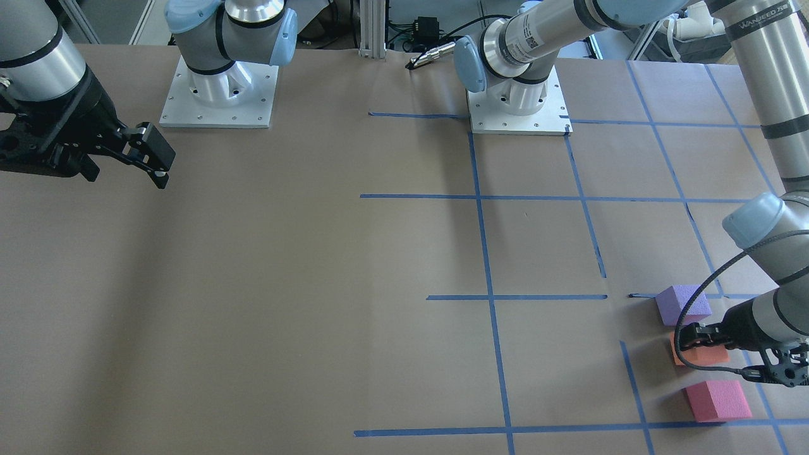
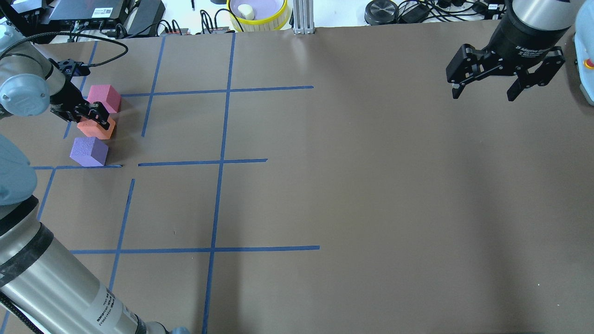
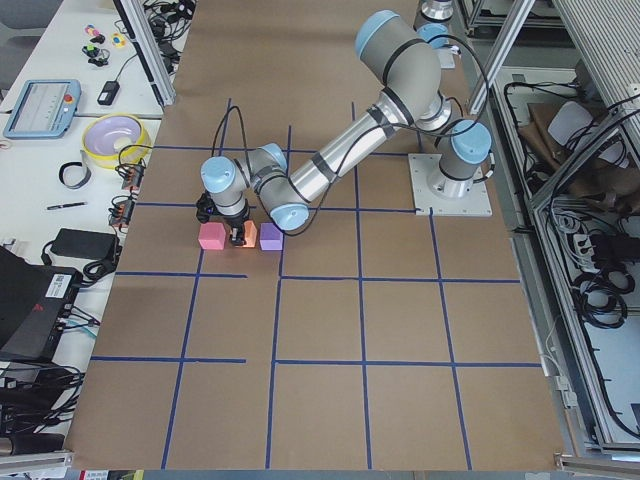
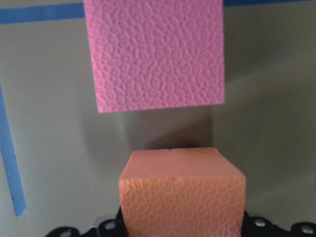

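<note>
An orange textured block fills the bottom of the left wrist view, between the black fingers of my gripper, which is shut on it. In the front view that block sits low at the right, under the gripper, between a purple block and a pink block. The top view shows the pink block above the orange one and the purple block below it, both standing apart from my gripper.
The table is marked with a blue tape grid on one side and is largely clear. Another arm's black gripper hangs at the opposite side. A yellow bin stands on a white side table beyond the edge.
</note>
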